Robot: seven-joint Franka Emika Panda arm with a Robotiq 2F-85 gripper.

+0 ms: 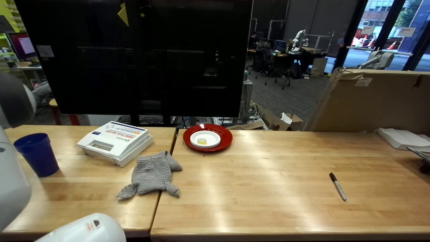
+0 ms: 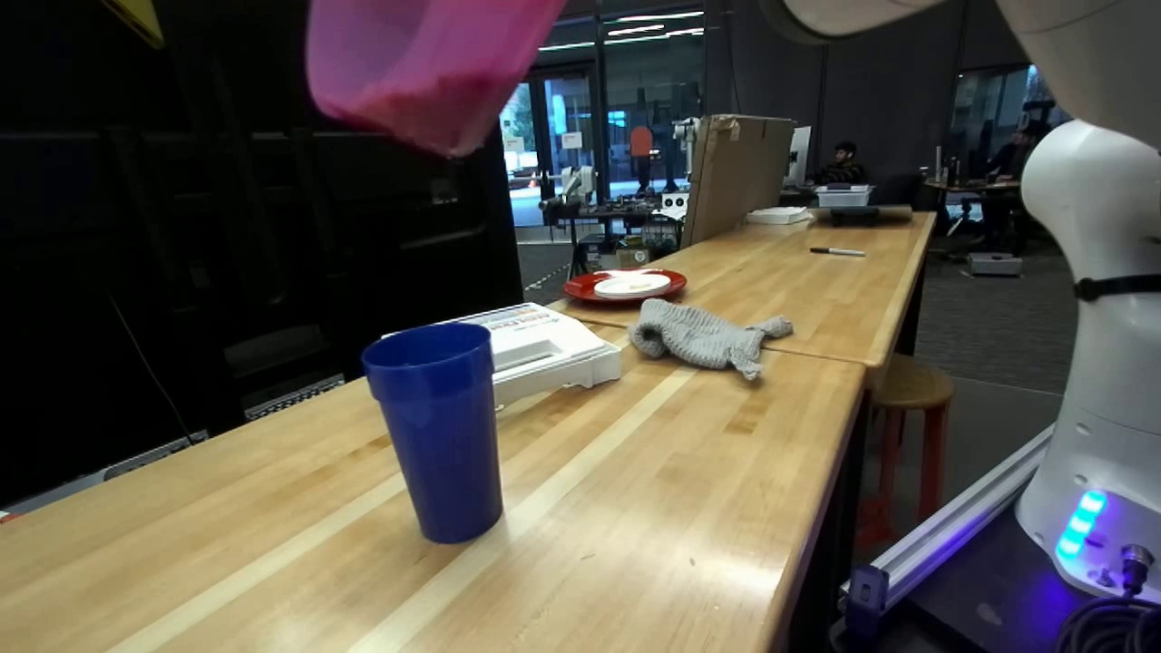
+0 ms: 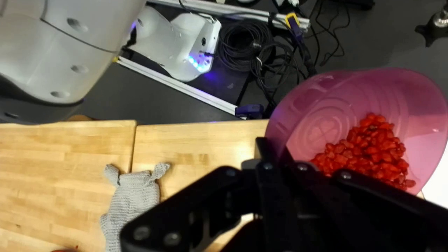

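A translucent pink bowl is tilted in the wrist view, with small red pieces heaped along its low side. My gripper is shut on the bowl's rim. Exterior view 2 shows the pink bowl high above the table at the top edge, above the blue cup; my fingers are out of that picture. The blue cup stands upright on the left of the table in exterior view 1, where neither bowl nor gripper shows. Whether the cup holds anything is hidden.
A white first-aid box lies near the cup, with a grey knitted cloth in front of it. Farther right are a red plate bearing a white dish, and a black marker. Most of the right-hand tabletop is bare.
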